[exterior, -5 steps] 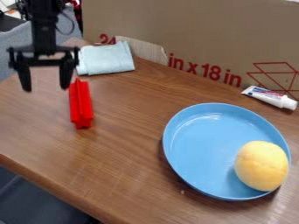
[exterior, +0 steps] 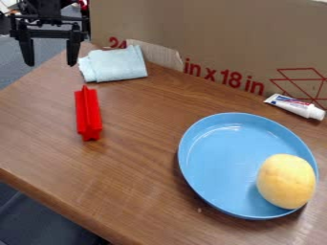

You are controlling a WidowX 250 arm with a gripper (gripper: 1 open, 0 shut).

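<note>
My black gripper point(exterior: 50, 51) hangs at the top left, open, its two fingers apart with nothing between them, above the table's far left corner. A red elongated object point(exterior: 88, 115) lies lengthwise on the wooden table below and to the right of it. A folded light blue cloth point(exterior: 111, 65) lies at the back left. On the right, a blue plate point(exterior: 220, 163) holds a round yellow object point(exterior: 286, 180) on its right part.
A toothpaste tube point(exterior: 295, 105) lies at the back right, before a large cardboard panel point(exterior: 211, 33). The middle and front left of the wooden table point(exterior: 134, 172) are clear. The floor shows beyond the left edge.
My gripper has moved up, away from the red object, toward the top left of the view. The objects on the table have not moved.
</note>
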